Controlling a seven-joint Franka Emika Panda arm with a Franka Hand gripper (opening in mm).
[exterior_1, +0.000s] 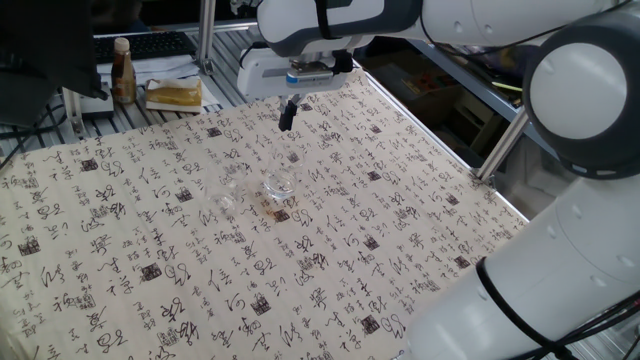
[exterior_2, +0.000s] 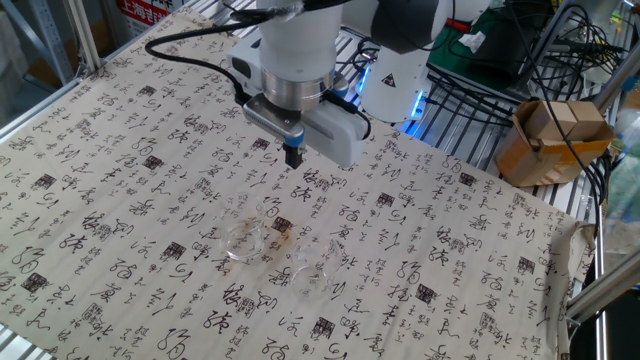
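Two clear glass vessels stand on the patterned cloth near its middle. The first glass (exterior_1: 278, 187) (exterior_2: 243, 240) shows a bright rim and seems to hold some clear liquid, though this is hard to tell. Beside it, the second glass (exterior_1: 222, 201) (exterior_2: 311, 278) is fainter, its outline nearly lost against the writing. My gripper (exterior_1: 287, 117) (exterior_2: 293, 157) hangs above the cloth, pointing down, apart from both glasses. Its dark fingertips are together, and nothing shows between them.
A brownish stain (exterior_1: 272, 211) marks the cloth by the first glass. Beyond the cloth's edge are a sauce bottle (exterior_1: 123, 71) and a yellow packet (exterior_1: 174, 95). A cardboard box (exterior_2: 553, 140) sits at the other side. Most of the cloth (exterior_1: 120, 240) is free.
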